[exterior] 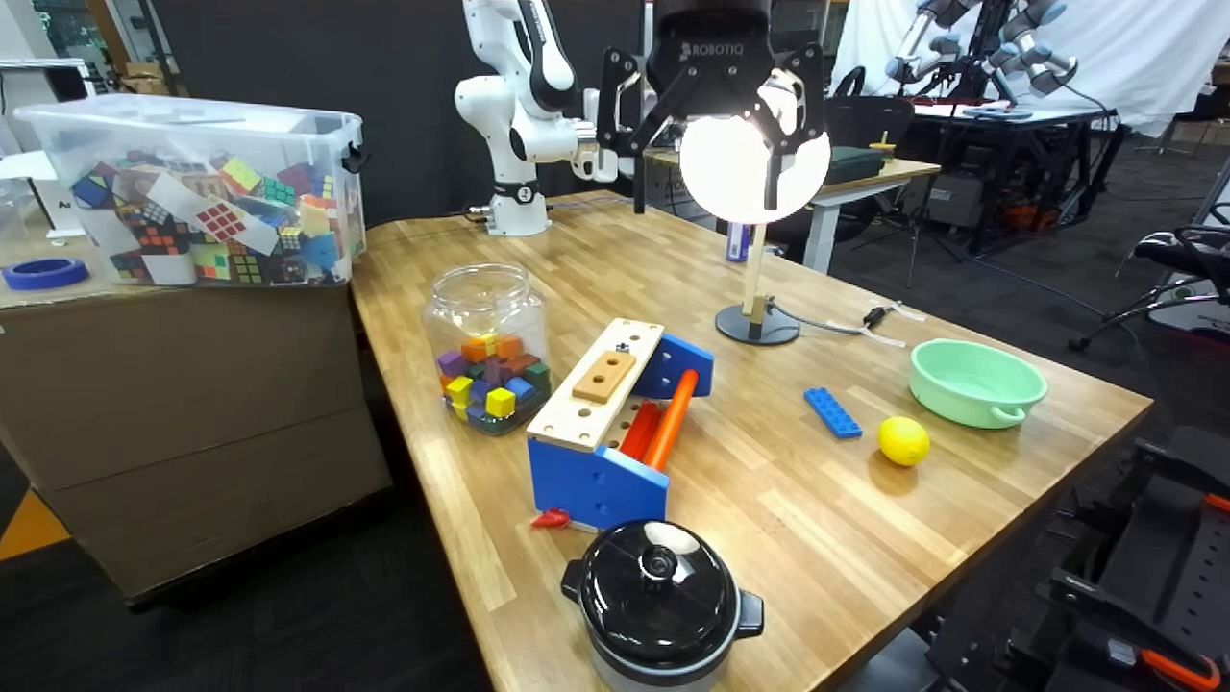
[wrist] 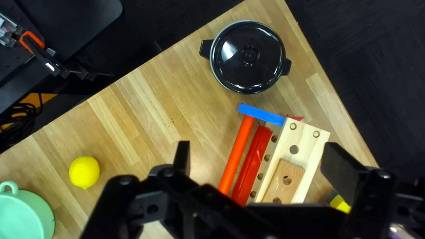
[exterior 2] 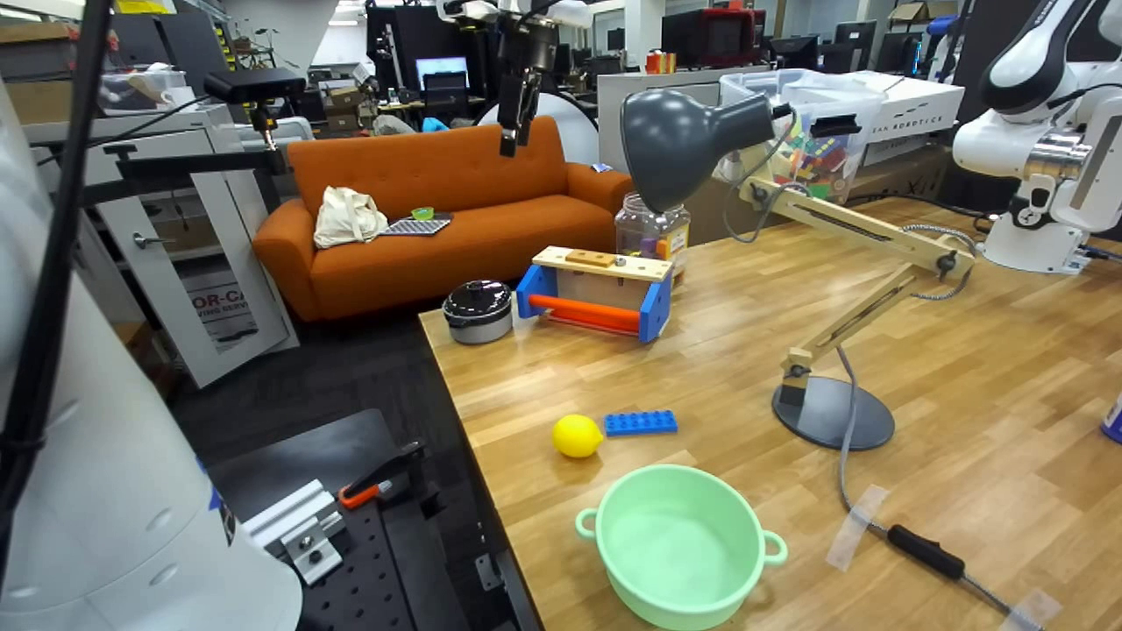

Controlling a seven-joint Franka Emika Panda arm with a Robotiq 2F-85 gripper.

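Observation:
High over the table, my gripper (exterior: 705, 202) stands open, and nothing is between its fingers. In the wrist view the wooden toy bench (wrist: 306, 147) with blue ends and an orange bar lies far below the spread fingers. A lidded black pot (wrist: 250, 55) sits near the table corner, beyond the bench. A yellow lemon (exterior: 902, 440) rests beside a blue toy brick (exterior: 832, 413), with a mint-green bowl (exterior: 974, 386) close by. Something small and red (exterior: 551, 518) lies by the bench's near end. My gripper touches none of these.
A clear jar of colored blocks (exterior: 490, 358) stands behind the bench. The desk lamp (exterior 2: 831, 410) rises from the table, its cord taped down. Bare wood (exterior: 784, 519) lies between the pot and the lemon.

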